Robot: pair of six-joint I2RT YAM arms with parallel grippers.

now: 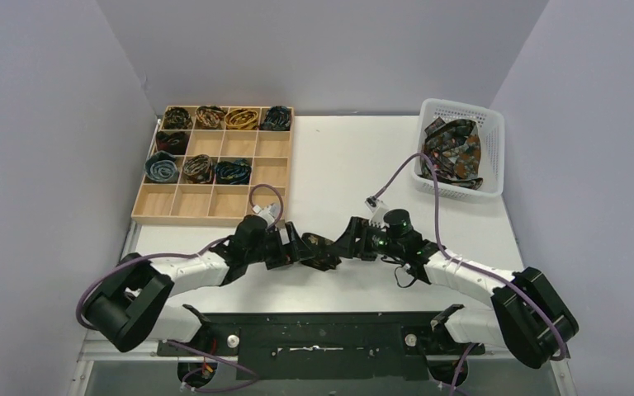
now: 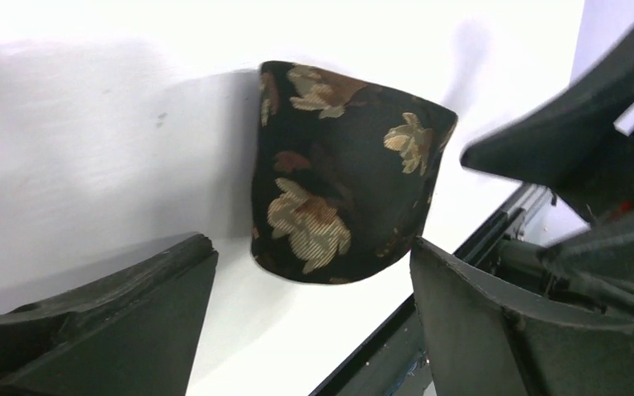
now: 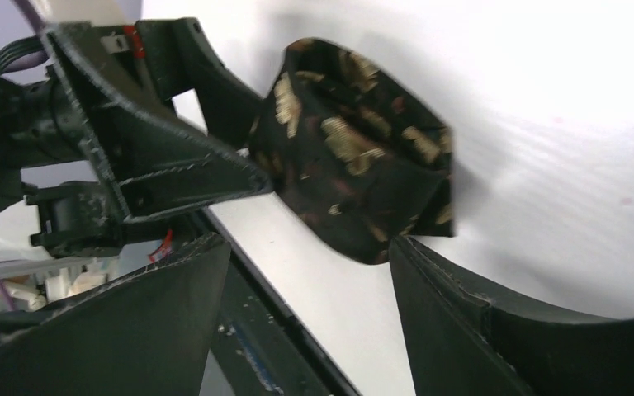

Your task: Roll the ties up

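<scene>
A dark tie with tan flowers (image 1: 319, 250) lies folded into a short, loose bundle at the front middle of the table. My left gripper (image 1: 290, 246) stands open just left of it, fingers apart around its near end in the left wrist view, not visibly gripping. My right gripper (image 1: 349, 239) is open at its right side; in the right wrist view its fingers are apart below the bundle, with the left gripper reaching in from the side.
A wooden grid box (image 1: 190, 198) at back left holds several rolled ties, with some compartments empty. A white basket (image 1: 487, 140) of patterned fabric stands at back right. The table's middle back is clear.
</scene>
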